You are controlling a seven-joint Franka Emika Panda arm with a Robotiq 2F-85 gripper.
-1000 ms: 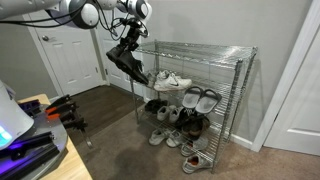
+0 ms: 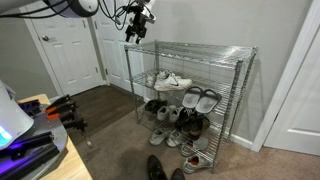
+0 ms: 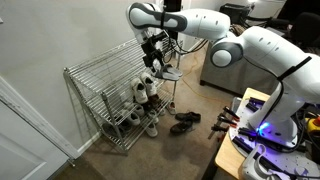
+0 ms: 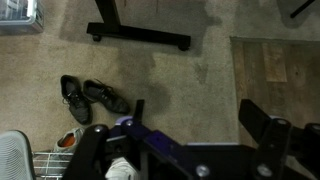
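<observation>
My gripper [image 2: 135,38] hangs high by the far left end of the wire rack [image 2: 196,50]. Its fingers stand wide apart in the wrist view [image 4: 192,108], with nothing between the fingers. Two dark shoes [image 4: 75,98] lie close together on the carpet below, apart from the gripper. Exterior view 1 has this dark pair [image 2: 155,166] at the bottom edge, in front of the rack and partly cut off. Exterior view 2 shows the pair [image 3: 185,122] on the open floor beside the rack.
Several shoes fill the rack's lower levels, with grey slides [image 2: 207,102] hanging at its front. A wooden table [image 2: 70,166] stands at the near left. Carpet [image 2: 115,110] left of the rack is mostly clear. A black stand base [image 4: 140,38] crosses the wrist view's top.
One second ago, dark footwear was in the air below the gripper. It now appears lower and in front of the rack. Now the pair lies on the floor, farther forward.
</observation>
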